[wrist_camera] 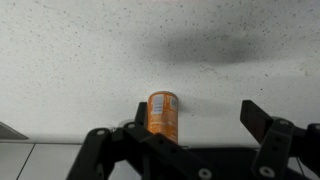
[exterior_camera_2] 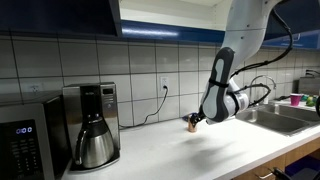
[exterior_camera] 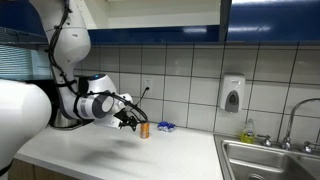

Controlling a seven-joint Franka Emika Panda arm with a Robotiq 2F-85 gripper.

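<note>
An orange cylindrical object [exterior_camera: 144, 130], looking like a can or bottle, stands on the white counter near the tiled back wall. The wrist view shows this orange object [wrist_camera: 162, 112] from above, close to the left finger and partly covered by it. My gripper [exterior_camera: 130, 122] hangs above the counter, to the left of the orange object in the first exterior view. Its two dark fingers [wrist_camera: 266, 121] are spread wide in the wrist view, so it stands open. Nothing is held between them.
A blue item [exterior_camera: 166, 126] lies by the wall right of the orange object. Farther right are a sink [exterior_camera: 258, 160] and a green soap bottle [exterior_camera: 248, 130]. A coffee maker [exterior_camera_2: 95, 125] and a microwave [exterior_camera_2: 35, 135] stand on the left in the second exterior view. The front counter is clear.
</note>
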